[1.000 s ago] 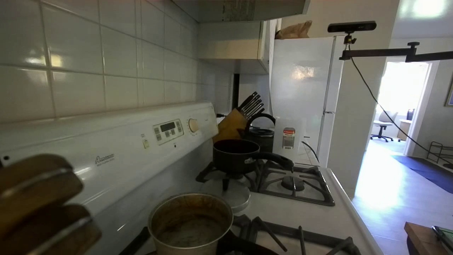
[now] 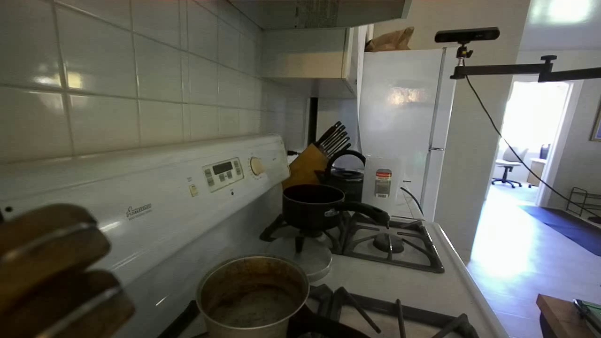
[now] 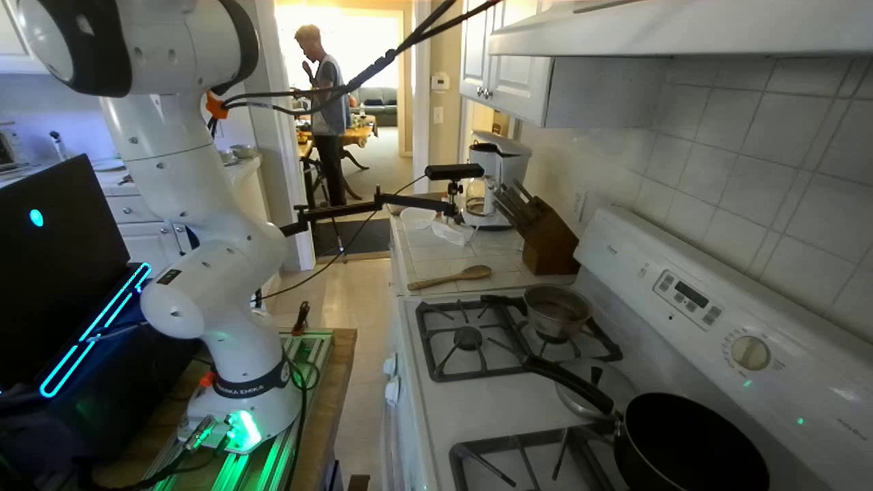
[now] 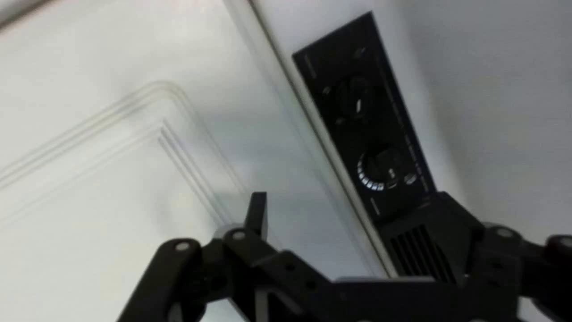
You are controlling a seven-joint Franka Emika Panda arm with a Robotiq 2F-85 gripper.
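Only the wrist view shows my gripper. Its black fingers (image 4: 258, 214) stand well apart, and nothing shows between them. In front of it is a black control panel (image 4: 370, 112) with two round knobs, set in a white surface. One knob (image 4: 386, 165) has a pale curved scale beside it. Slanting past the panel's left side is a white panelled door (image 4: 96, 225). Both exterior views leave the gripper out; in exterior view 2 the white arm (image 3: 221, 262) rises out of the top of the picture.
On the stove sit a metal pot (image 2: 253, 301), a black-handled pot (image 2: 312, 208) and a glass lid (image 2: 315, 259). A white hood (image 3: 696, 28) hangs over the stove. A knife block (image 3: 548, 237) and wooden spoon (image 3: 450, 278) are on the counter. A person (image 3: 327, 114) stands in the far room.
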